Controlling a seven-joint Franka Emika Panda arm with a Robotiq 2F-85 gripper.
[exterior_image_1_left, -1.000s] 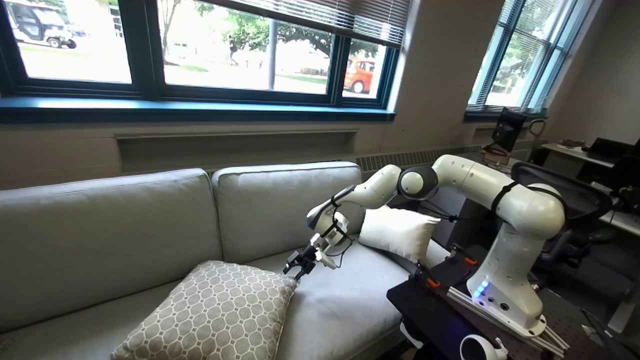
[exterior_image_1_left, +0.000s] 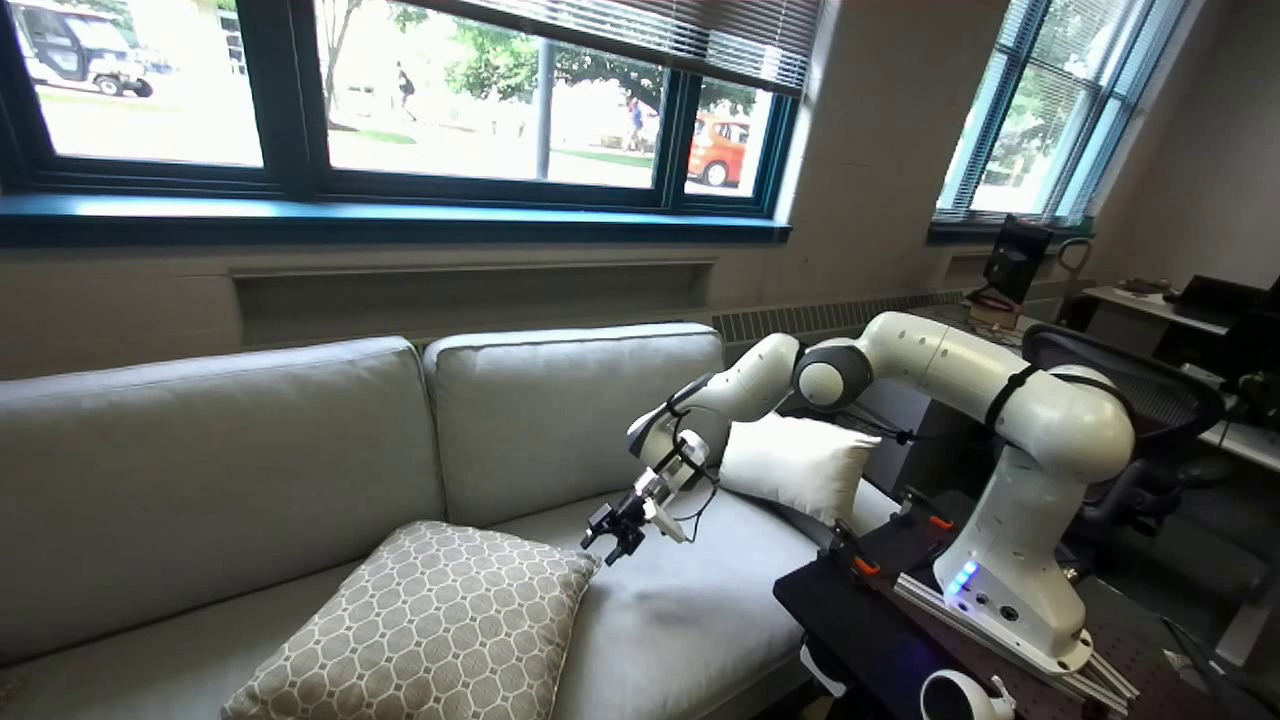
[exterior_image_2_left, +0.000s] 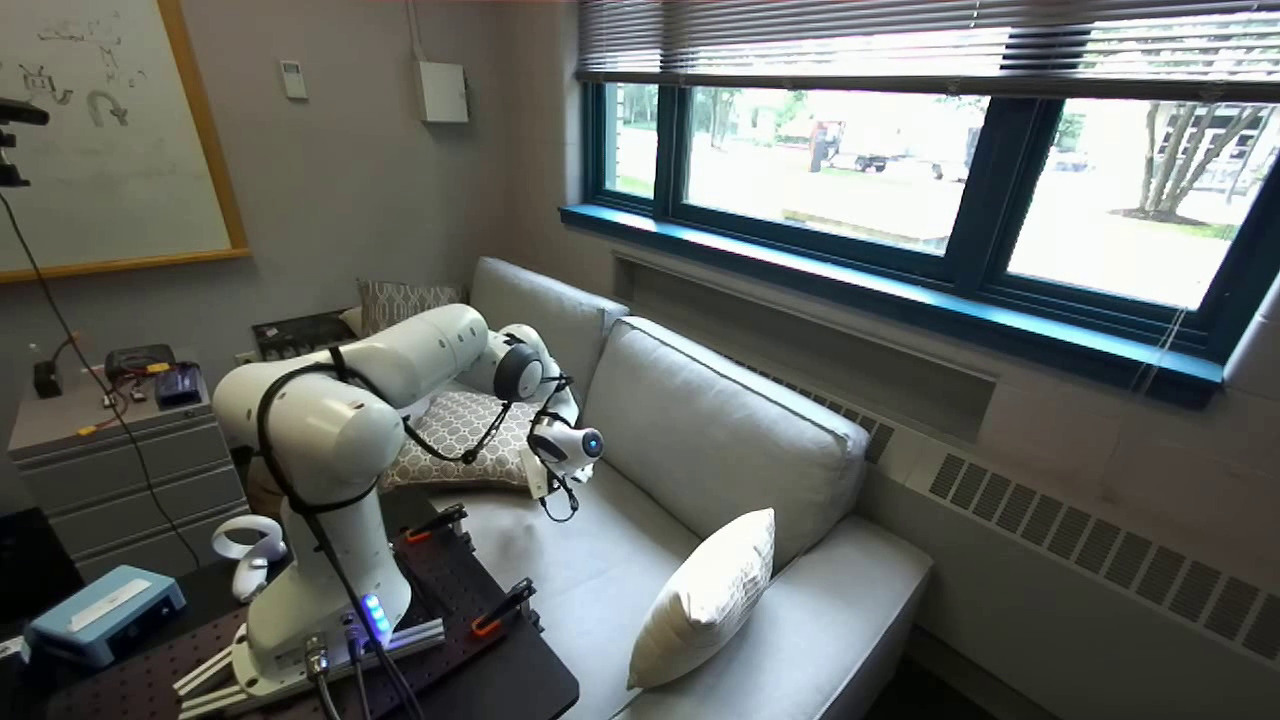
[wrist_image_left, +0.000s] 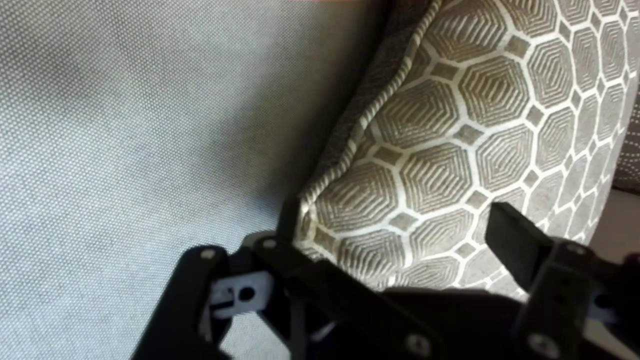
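A beige pillow (exterior_image_1_left: 446, 618) with a white honeycomb pattern lies flat on the grey couch seat. At its corner nearest the arm hangs my gripper (exterior_image_1_left: 601, 556), open, its fingers pointing down. From the wrist, the pillow (wrist_image_left: 468, 132) fills the right side, its corded edge running down toward the left finger (wrist_image_left: 289, 221). The pillow's corner shows between the spread fingers of the gripper, and nothing is clamped. Whether a finger touches the fabric I cannot tell. In the second exterior view the arm partly covers the pillow (exterior_image_2_left: 462, 434), and the fingers are hidden.
A plain white pillow (exterior_image_1_left: 797, 466) leans at the couch's arm-side end. Bare seat (exterior_image_1_left: 684, 612) lies between the two pillows. The backrest (exterior_image_1_left: 576, 420) rises behind the gripper. A dark table (exterior_image_1_left: 864, 624) with orange-tipped clamps stands at the robot's base.
My gripper has shifted slightly right, still at the patterned pillow's corner. Both pillows look unmoved.
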